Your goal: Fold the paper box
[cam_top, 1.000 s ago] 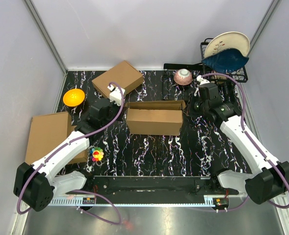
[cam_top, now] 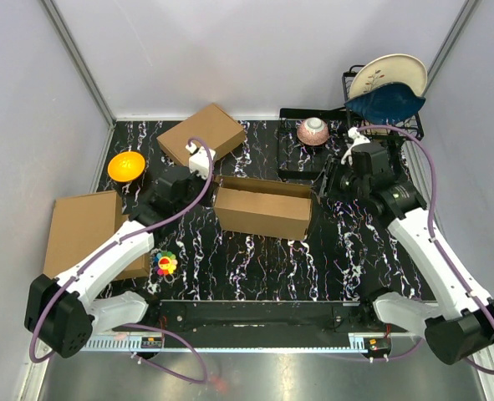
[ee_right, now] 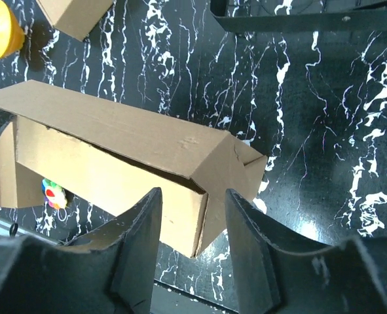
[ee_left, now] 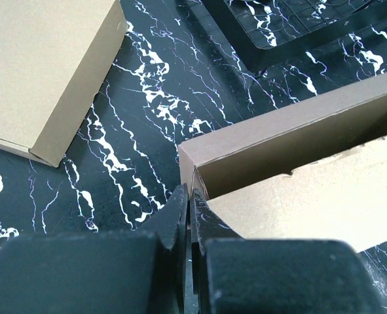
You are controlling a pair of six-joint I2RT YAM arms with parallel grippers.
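The brown paper box stands mid-table, its long top open between the front and back walls. My left gripper is shut at the box's left end, its tips touching a thin cardboard edge at that corner; whether cardboard lies between them is hard to see. My right gripper stands open just off the right end, its fingers spread either side of the front right corner in the right wrist view. There, a narrow gap shows under the back panel, and a flap sticks out behind the end wall.
Flat cardboard boxes lie behind and at the left. A yellow bowl and colourful toy are on the left. A black rack with a pink bowl is behind right. The front table is clear.
My right gripper has opened and drawn slightly right, away from the box's right end. The box has turned a little, its right end nearer the front. My left arm looks still.
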